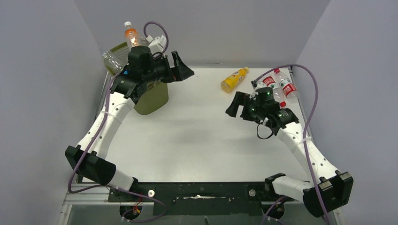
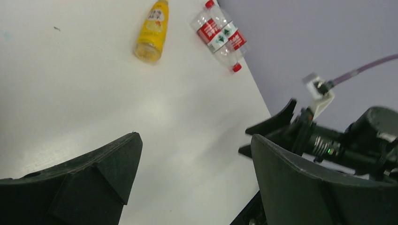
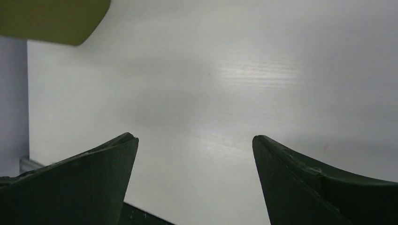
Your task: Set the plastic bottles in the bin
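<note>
A green bin (image 1: pixel 151 101) holding several bottles, one orange-labelled (image 1: pixel 132 33), stands at the back left, partly hidden by my left gripper (image 1: pixel 178 65), which hangs over it, open and empty. A yellow bottle (image 1: pixel 234 78) lies at the back of the table, seen also in the left wrist view (image 2: pixel 151 30). Two red-labelled bottles (image 1: pixel 287 85) lie side by side at the back right. My right gripper (image 1: pixel 237 105) is open and empty over the right-middle table, left and front of those bottles.
The white table (image 1: pixel 183 140) is bare in the middle and front. Grey walls (image 1: pixel 347 70) close in the back and sides.
</note>
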